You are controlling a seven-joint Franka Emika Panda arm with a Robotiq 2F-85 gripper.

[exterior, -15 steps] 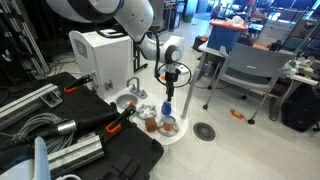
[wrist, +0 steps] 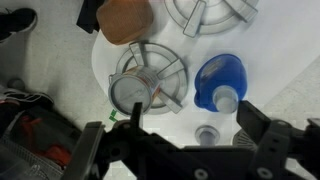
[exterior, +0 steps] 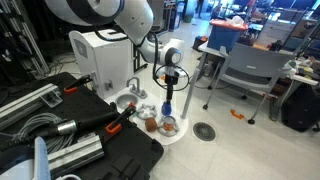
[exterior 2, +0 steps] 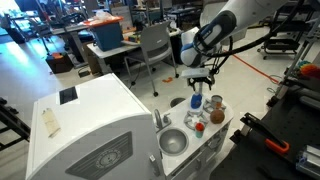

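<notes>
My gripper stands open above the white counter, its two dark fingers wide apart with nothing between them. A blue bottle with a pale cap [wrist: 222,80] lies ahead of the right finger in the wrist view; in the first exterior view the blue bottle [exterior: 166,109] is just below the gripper [exterior: 168,93]. A clear or metallic cup [wrist: 133,92] rests on a burner, beyond the left finger. Farther off is a brown block-like or cup-like object [wrist: 125,19]. From the second exterior view, a small red object [exterior 2: 200,127] shows near the sink.
A small sink [exterior 2: 173,141] with a faucet is set into the counter, beside a white cabinet [exterior 2: 95,145]. Close to the counter lies a black table edge [exterior: 132,152] with tools. A grey chair [exterior: 254,68] stands behind; open floor lies to the right.
</notes>
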